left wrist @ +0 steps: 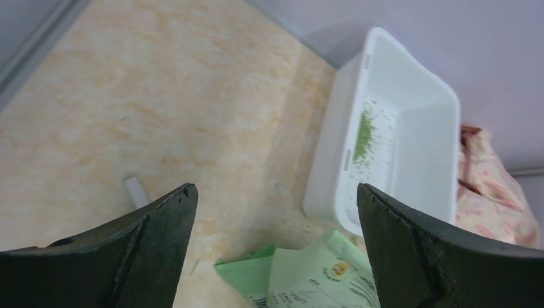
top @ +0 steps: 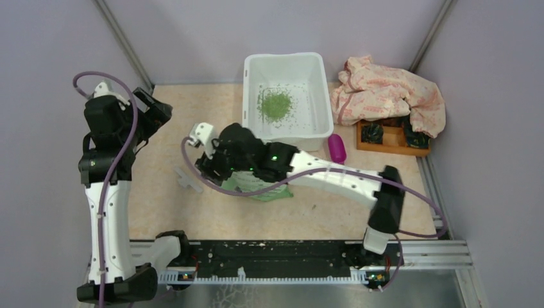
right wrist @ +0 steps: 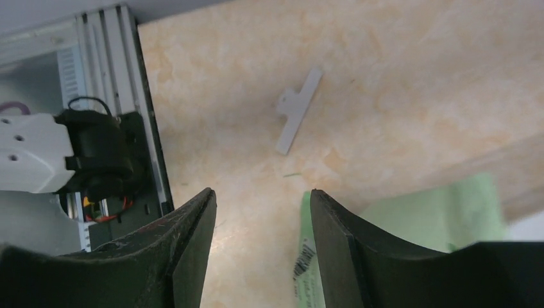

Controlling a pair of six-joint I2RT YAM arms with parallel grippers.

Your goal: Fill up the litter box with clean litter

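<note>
The white litter box (top: 306, 102) (left wrist: 423, 167) stands at the back centre with a patch of green litter on its floor. A pale green bag (top: 269, 191) (left wrist: 314, 282) (right wrist: 423, 218) lies in front of it, partly hidden by my right arm in the top view. My right gripper (top: 208, 172) is open above the table by the left edge of the bag, nothing between its fingers. My left gripper (top: 160, 106) is open and empty, raised over the left side of the table.
A magenta scoop (top: 337, 146) lies right of the box. A patterned cloth (top: 378, 90) rests by a wooden tray (top: 385, 146) with black items at the right. A grey flat piece (right wrist: 295, 112) lies on the clearer left table area.
</note>
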